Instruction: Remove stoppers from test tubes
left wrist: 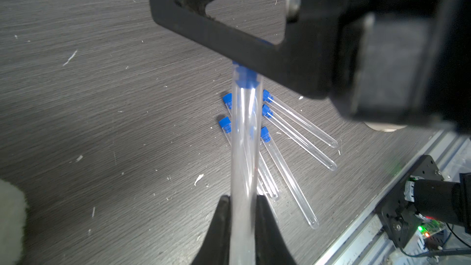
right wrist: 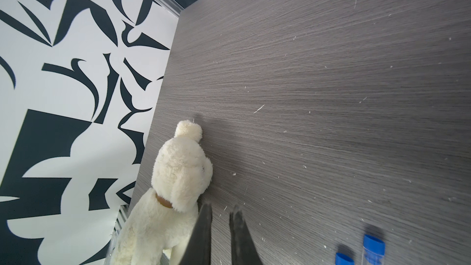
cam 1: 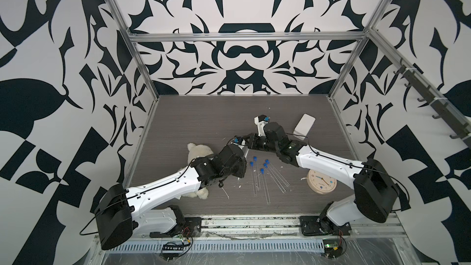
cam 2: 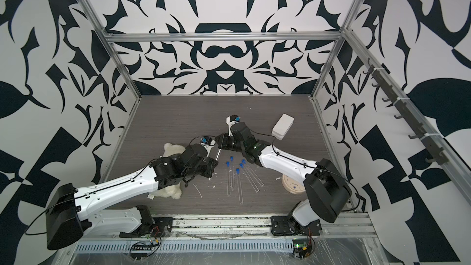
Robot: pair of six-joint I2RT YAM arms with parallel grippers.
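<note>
My left gripper is shut on a clear test tube [left wrist: 246,132], which stands lengthwise between its fingers in the left wrist view. A blue stopper [left wrist: 246,76] sits at the tube's upper end, its top hidden behind the dark right gripper's body. In the right wrist view, my right gripper has a narrow gap between its fingers, and no stopper shows there. Both grippers meet above the table in the top views. Several more tubes with blue stoppers [cam 1: 262,170] lie on the table, right of the held one.
A cream plush toy [right wrist: 181,174] lies on the left of the table. At the right are a white box [cam 1: 304,125] and a round wooden clock-like disc [cam 1: 321,181]. The back of the table [cam 1: 211,115] is mostly clear.
</note>
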